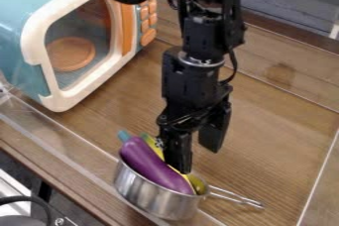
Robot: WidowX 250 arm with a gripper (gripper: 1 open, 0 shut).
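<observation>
A steel pot (149, 199) with a handle to the right stands at the front of the wooden table. A purple eggplant (151, 169) lies in it, over a yellow banana (185, 176) that is partly hidden. My black gripper (177, 151) is open and comes down at the pot's back rim, just behind the eggplant; its fingertips are partly hidden by the vegetables.
A toy microwave (66, 42) in light blue and white stands at the back left with its opening showing. The wooden table (272, 121) is clear on the right. A dark cable runs at the lower left edge.
</observation>
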